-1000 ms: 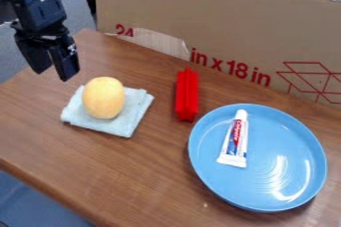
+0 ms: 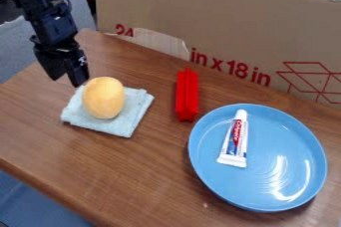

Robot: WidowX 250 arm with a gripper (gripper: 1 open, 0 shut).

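Observation:
My black gripper is at the upper left, just above and left of a round yellow object that rests on a folded light-blue cloth; whether its fingers are open or shut is unclear. A long red object lies to the right of the cloth. A blue plate at the lower right holds a white toothpaste tube.
The wooden table is clear at the front left. A large cardboard box stands along the back. The table's edge runs along the lower left.
My gripper has moved down and to the right, closer to the yellow object. The objects on the table have not visibly moved.

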